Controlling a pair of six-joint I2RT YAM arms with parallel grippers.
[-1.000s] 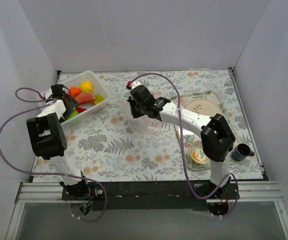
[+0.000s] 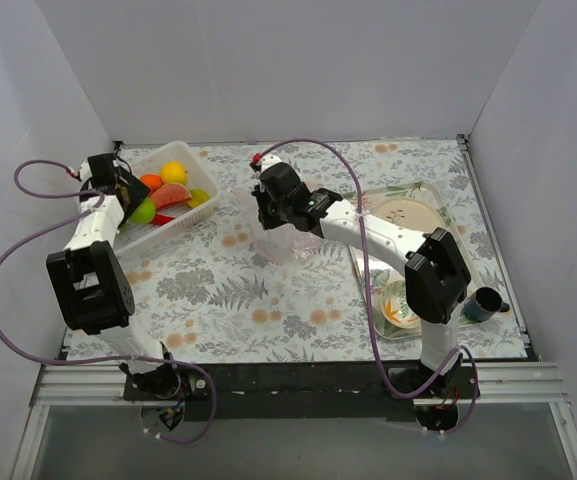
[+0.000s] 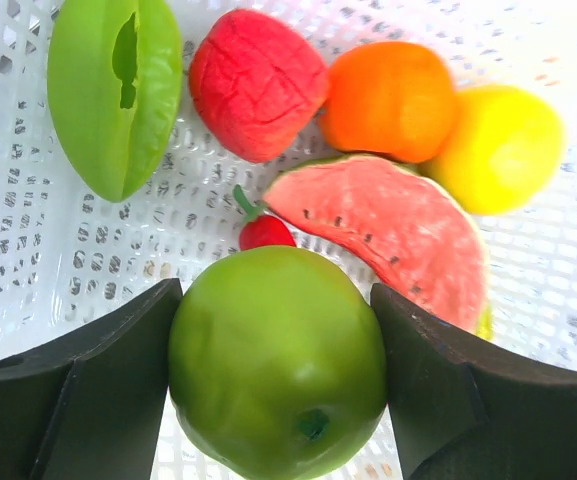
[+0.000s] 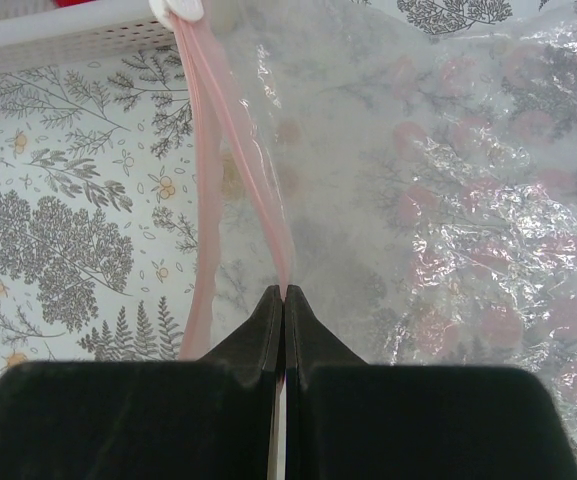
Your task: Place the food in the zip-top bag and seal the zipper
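Observation:
In the left wrist view, a green round fruit (image 3: pixel 276 370) sits between the fingertips of my left gripper, over a white basket (image 3: pixel 38 250) holding a green pepper (image 3: pixel 103 110), red strawberry-like piece (image 3: pixel 248 75), orange (image 3: pixel 383 95), yellow fruit (image 3: pixel 498 150), watermelon slice (image 3: pixel 378 225) and small red chili (image 3: pixel 265 232). In the right wrist view, the clear zip top bag (image 4: pixel 368 200) has a pink zipper strip, and my right gripper is shut on that edge.
A tray (image 2: pixel 423 192) with plates stands at the right, with a dark mug (image 2: pixel 483 305) at its front corner. The patterned table is clear in front of the basket and bag.
The left arm has risen and shifted slightly toward the back left over the basket. The right arm looks unchanged.

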